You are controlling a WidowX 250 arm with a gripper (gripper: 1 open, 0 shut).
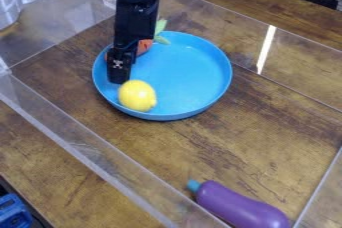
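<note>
My black gripper [123, 56] reaches down over the left part of a blue plate [194, 82], with its fingers low at the orange carrot [144, 46], which is mostly hidden behind it; only some orange and a green top show. Whether the fingers touch the carrot is unclear. A yellow lemon [138, 95] sits on the plate just in front of the gripper.
A purple eggplant [241, 204] lies on the wooden table [267, 132] at the front right. Clear plastic walls run along the left and front left, with a blue object [11, 212] in the bottom left corner. The table's right side is otherwise clear.
</note>
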